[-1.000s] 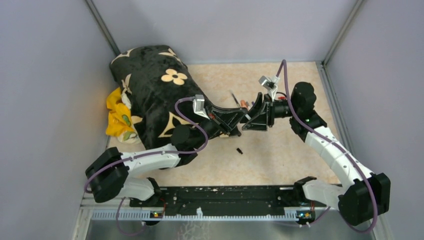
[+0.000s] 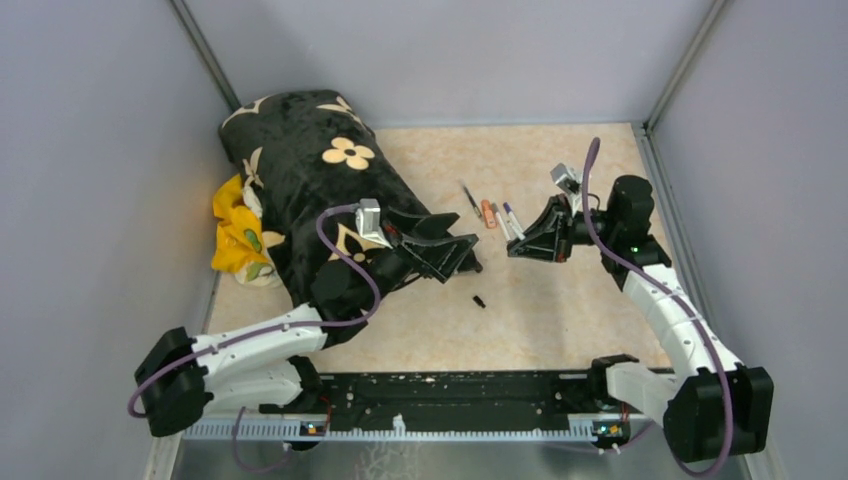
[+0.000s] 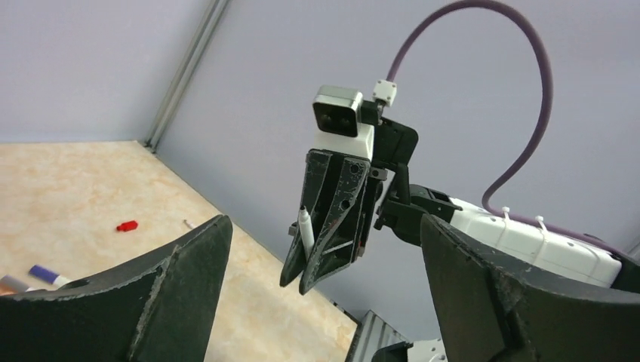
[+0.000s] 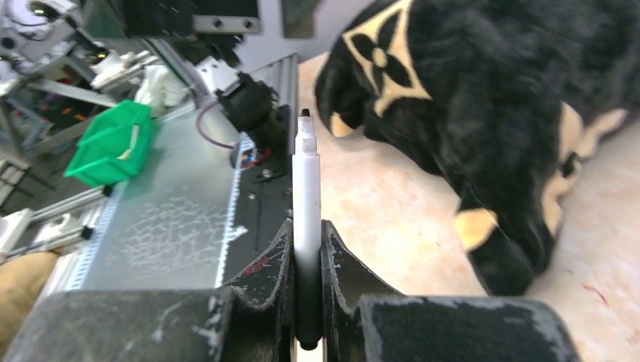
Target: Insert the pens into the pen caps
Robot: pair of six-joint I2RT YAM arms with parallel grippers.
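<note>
My right gripper (image 2: 535, 240) is shut on a white pen, which points out between the fingers with a small dark tip showing at its end; the left wrist view shows it upright in those fingers. My left gripper (image 2: 448, 262) hangs over the blanket's edge, apart from the right, its fingers open and empty. On the table lie an orange pen (image 2: 487, 214), a blue-capped pen (image 3: 45, 275), a dark pen (image 2: 472, 200), a small red piece (image 3: 127, 225) and a small black cap-like piece (image 2: 479, 301).
A dark patterned blanket (image 2: 300, 160) covers the table's left, with a yellow bag (image 2: 236, 240) beside it. The table (image 2: 560, 320) is clear at the front right. Walls enclose the sides and back.
The two grippers have drawn apart: the left moved leftward and a little toward the front, the right moved rightward with the white pen in it. The left gripper now holds nothing.
</note>
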